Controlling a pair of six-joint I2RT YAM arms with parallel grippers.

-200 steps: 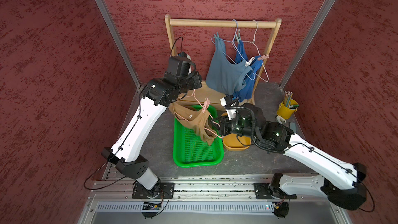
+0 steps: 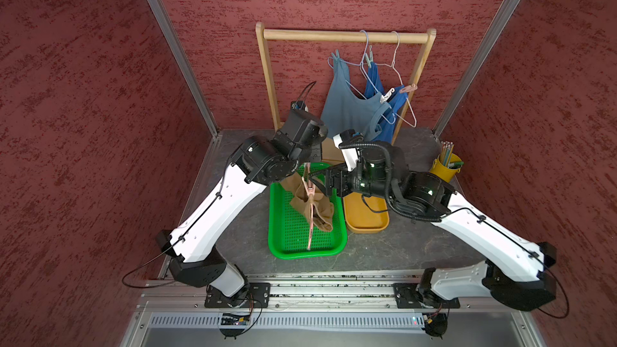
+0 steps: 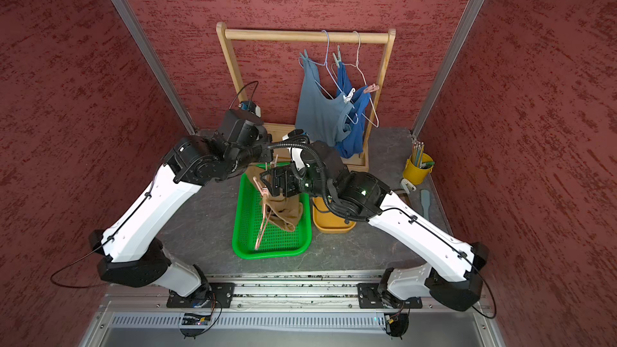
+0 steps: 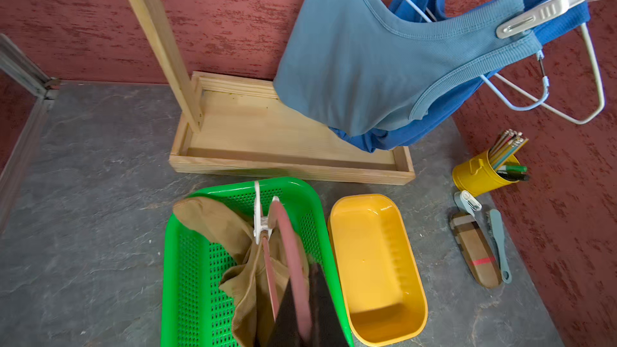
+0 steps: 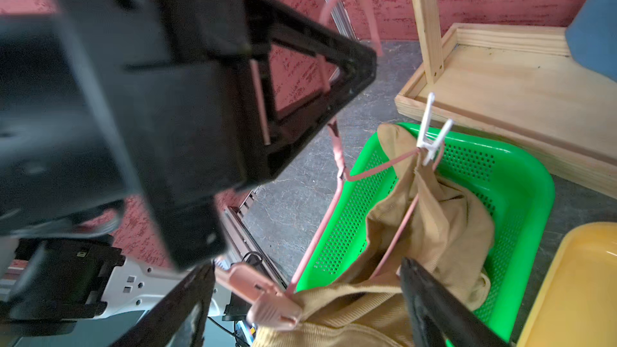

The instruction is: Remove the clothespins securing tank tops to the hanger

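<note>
A brown tank top [image 5: 459,212] hangs from a pink hanger [image 5: 324,225], low over the green basket [image 5: 543,186]. A white clothespin [image 5: 432,138] clips one strap at the far end. On the near end a pink clothespin [image 5: 273,305] sits on the fabric. My left gripper is shut on the hanger by its hook, which shows above its fingers in the right wrist view. My right gripper stands open, with the pink clothespin and fabric in view between its fingers; whether it touches them, I cannot tell.
Light blue [image 2: 347,99] and darker blue [image 2: 388,125] tops hang on the wooden rack [image 2: 308,34], with clothespins on them. An empty yellow tray [image 4: 372,260] lies right of the basket. A yellow cup [image 4: 478,173] of pencils stands farther right.
My left arm has moved right and nearer, turning the hanger from across the basket to nearly end-on. My right gripper has shifted slightly left and away, closer to the hanger.
</note>
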